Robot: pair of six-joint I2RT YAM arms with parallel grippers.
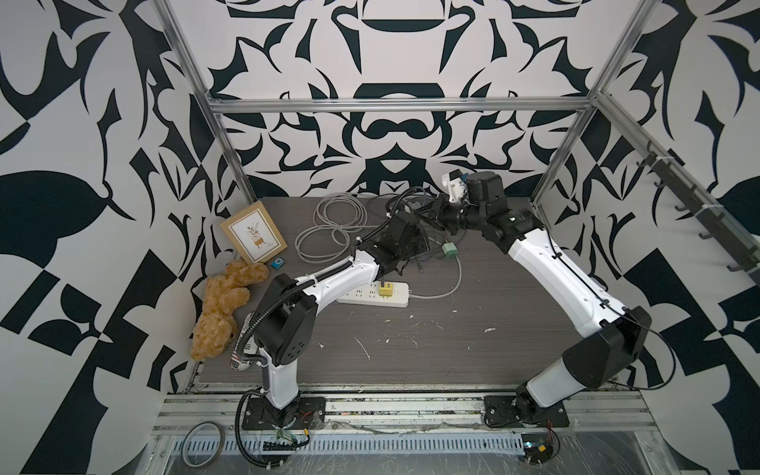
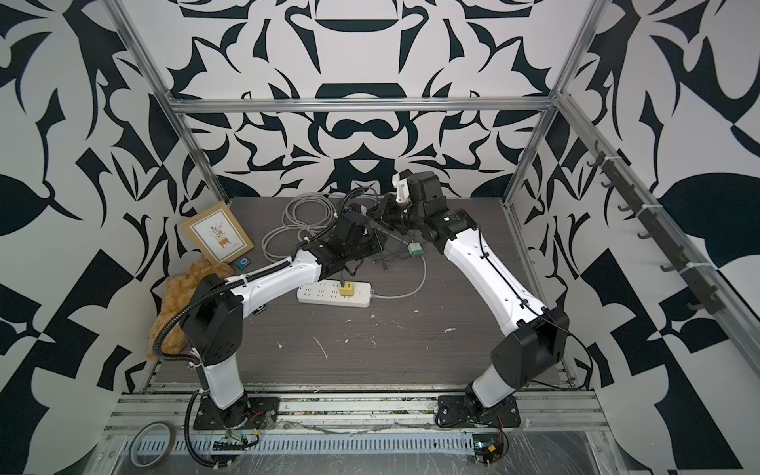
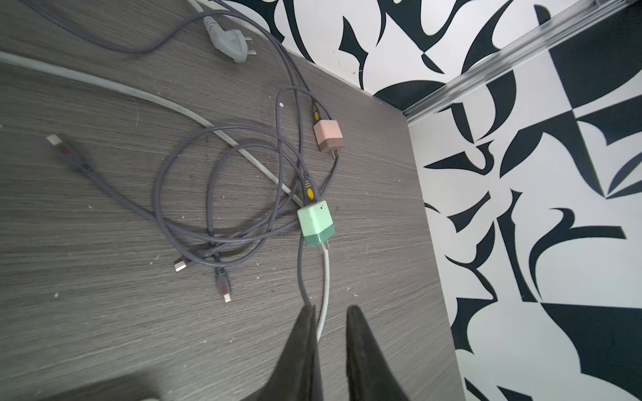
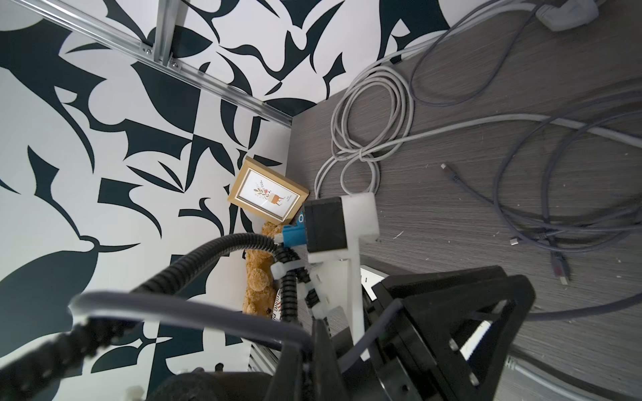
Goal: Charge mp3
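A small blue square device (image 1: 276, 263), apparently the mp3 player, lies on the table beside the picture frame. In the white power strip (image 1: 402, 294) sits a yellow adapter (image 1: 385, 289). Over the table, my right gripper is shut with a grey cable (image 4: 200, 317) passing between its fingertips. Close to it, my left gripper stands partly open; a cable runs behind the gap, and nothing is clearly gripped. Green (image 3: 315, 222) and pink (image 3: 328, 135) adapters lie with their cables on the table in the left wrist view.
Dark charging cables lie loosely coiled with loose connectors (image 3: 226, 287). A pale coiled cord (image 4: 408, 100) and a white plug (image 3: 229, 41) are at the back. A brown plush toy (image 1: 217, 304) and picture frame (image 1: 253, 232) occupy the left. The front right of the table is clear.
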